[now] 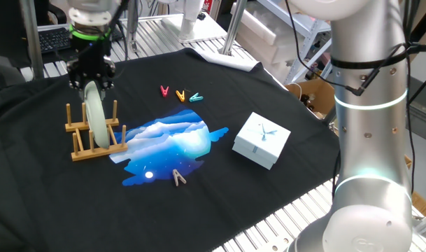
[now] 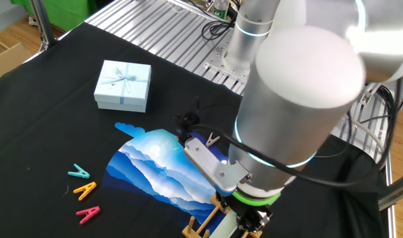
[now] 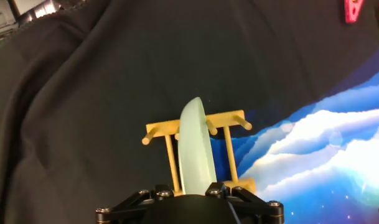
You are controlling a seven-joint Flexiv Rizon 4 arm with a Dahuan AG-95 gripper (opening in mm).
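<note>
A pale green plate [image 1: 95, 115] stands on edge in a wooden rack [image 1: 101, 152] at the left of the table. My gripper [image 1: 92, 85] is directly over the plate, its fingertips on either side of the upper rim. In the wrist view, the plate [image 3: 195, 149] rises between the slots of the rack [image 3: 226, 118], and its near end runs into the gap of my gripper. The fingers look open there, with room beside the plate. Whether a finger touches the rim is hidden. The second exterior view shows only part of the rack [image 2: 190, 228], low in the picture.
A light blue gift box [image 1: 261, 138] sits to the right. Red [image 1: 164, 91], yellow [image 1: 180, 96] and teal [image 1: 196, 97] clips lie behind a blue printed picture [image 1: 167, 143]; a wooden clip [image 1: 178, 177] rests at its front edge. Black cloth is bare in front.
</note>
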